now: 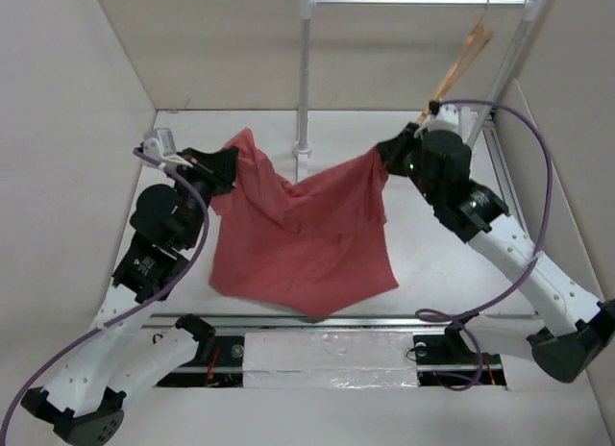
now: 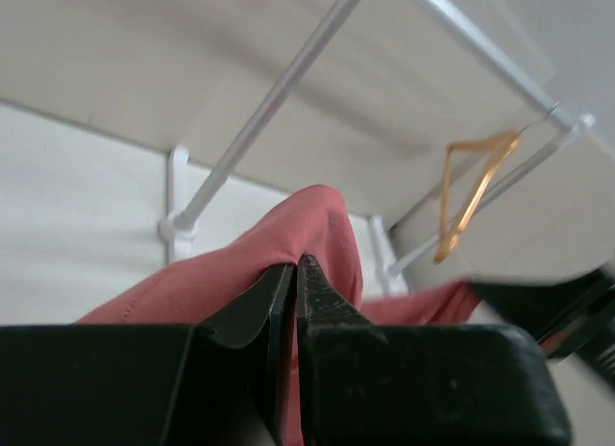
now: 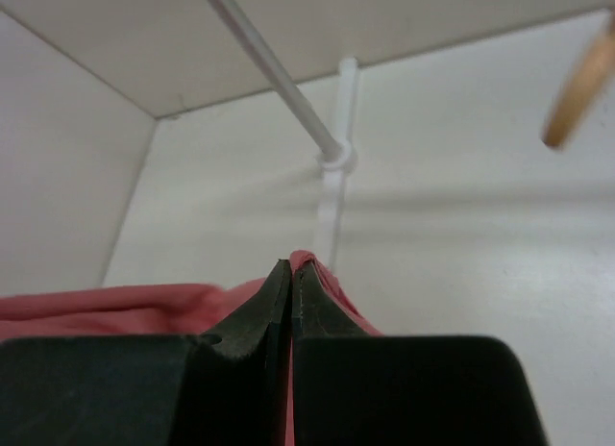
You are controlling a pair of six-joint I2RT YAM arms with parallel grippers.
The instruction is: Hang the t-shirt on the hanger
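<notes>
A red t-shirt (image 1: pixel 303 249) hangs spread between my two grippers, its lower part reaching toward the front of the white board. My left gripper (image 1: pixel 231 162) is shut on its upper left part; in the left wrist view red cloth bunches at the fingertips (image 2: pixel 307 273). My right gripper (image 1: pixel 384 153) is shut on the upper right corner, with cloth at its tips in the right wrist view. The wooden hanger (image 1: pixel 461 57) hangs on the rail at the back right, partly behind the right arm in the top view.
A white rack with a metal top rail (image 1: pixel 404 0) and two posts stands at the back. Walls enclose the board (image 1: pixel 154 283) on the sides and back. The right arm is close below the hanger and right post.
</notes>
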